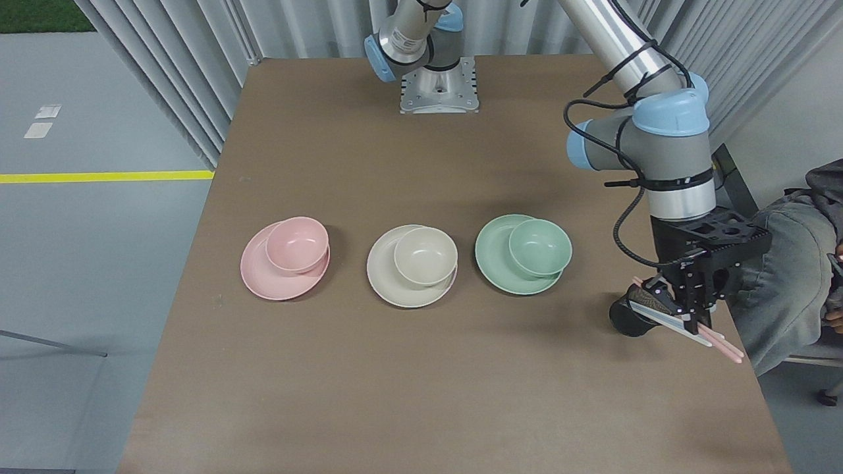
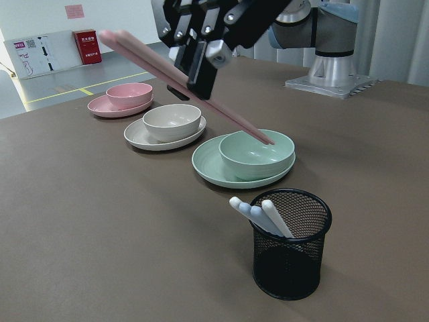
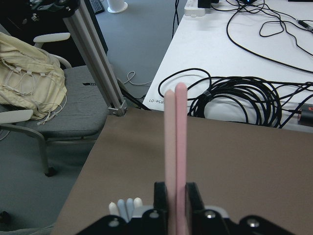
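My gripper is shut on a pair of pink chopsticks [image 2: 141,57], held above a black mesh pen holder [image 2: 288,261] at the right of the table, as the front and left views show. White and light-blue chopsticks [image 2: 248,211] lean in the holder. Pink, white and green bowls stand on matching plates: pink bowl [image 1: 297,243], white bowl [image 1: 425,254], green bowl [image 1: 541,246].
My arm's base [image 1: 438,95] stands at the back of the table. A person [image 1: 790,276] sits just past the right edge. The front of the brown table [image 1: 442,395] is clear.
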